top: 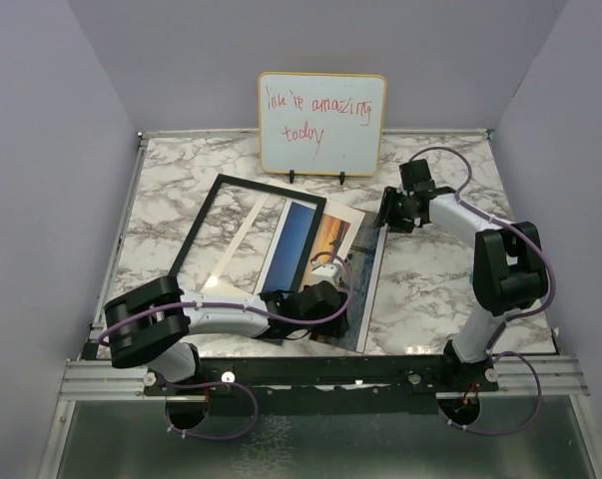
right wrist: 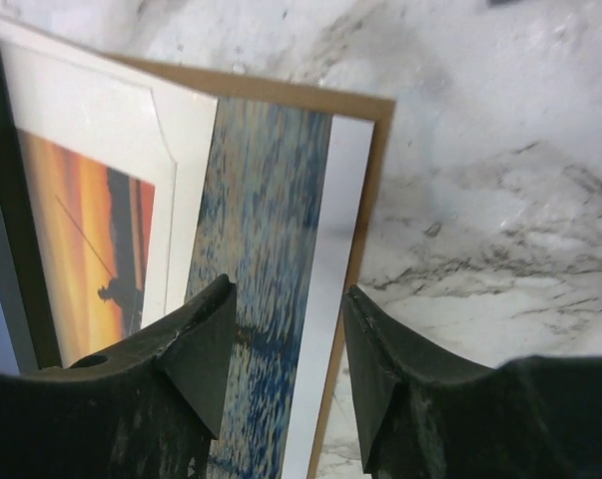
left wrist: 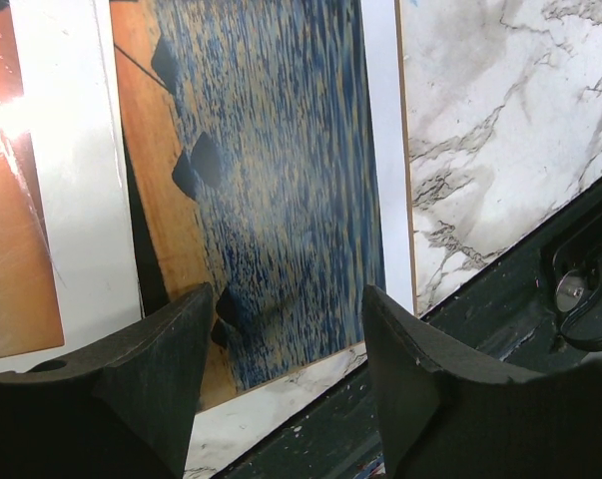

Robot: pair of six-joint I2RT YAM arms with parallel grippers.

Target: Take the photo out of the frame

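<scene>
A dark blue, streaked photo (top: 364, 261) with a white strip along its right side lies at the right of the layered pictures. An orange sunset picture (right wrist: 86, 254) with a white border overlaps it on the left. The empty-looking black frame (top: 194, 232) rests over the pictures further left. In the left wrist view my left gripper is above the photo's near end, its fingers apart with nothing between them. At the far end, my right gripper stands open over the photo's right edge, one finger on each side of the white strip (right wrist: 327, 269).
A whiteboard (top: 321, 124) with red writing stands at the back. Brown backing (right wrist: 375, 160) shows past the photo's far corner. Bare marble table (top: 420, 294) lies to the right, and a dark rail (left wrist: 490, 309) runs along the near edge.
</scene>
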